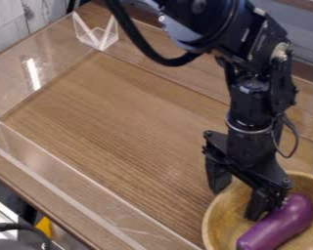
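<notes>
A purple eggplant-like object [274, 227] lies tilted in a tan bowl [223, 223] at the bottom right of the camera view. The black gripper [242, 186] hangs open over the bowl's back rim, its fingers close to the upper end of the purple object. I cannot tell whether it touches the object.
The wooden tray floor [107, 127] is clear to the left and centre. A clear plastic piece [101, 29] is at the upper left corner. The tray's edges run along the back and the lower left.
</notes>
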